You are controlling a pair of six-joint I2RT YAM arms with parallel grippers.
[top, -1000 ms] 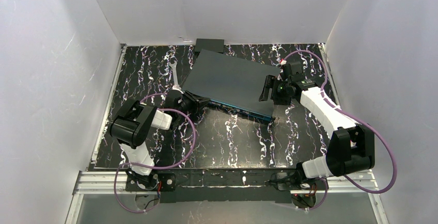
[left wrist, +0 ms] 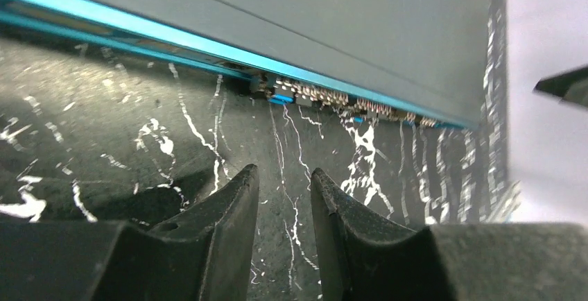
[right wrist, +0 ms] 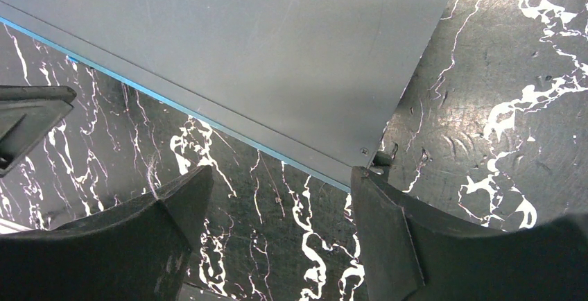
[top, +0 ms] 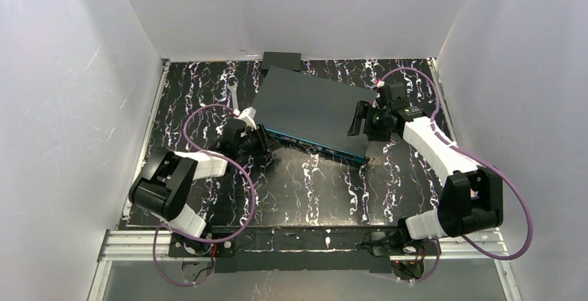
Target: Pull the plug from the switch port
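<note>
A flat dark grey switch (top: 312, 103) lies angled on the marbled table, a blue strip along its front edge. Under that edge, the left wrist view shows a small dark plug-like piece with a blue face (left wrist: 283, 97) and a row of small ports (left wrist: 326, 95). My left gripper stands in front of the edge, fingers apart, nothing between them; a strip of table separates its tips from the blue-faced piece. Over the switch's right end is my right gripper, wide open and empty. Which piece is the plug I cannot tell for sure.
A wrench (top: 234, 95) lies behind the left arm, and a small dark block (top: 281, 61) stands at the back. White walls close in both sides. The table (top: 312, 200) in front of the switch is clear. Purple hoses loop along both arms.
The left gripper's fingers were close together at the switch's front edge; now they are apart. The left arm has drawn slightly back and turned. Right arm and switch look unmoved.
</note>
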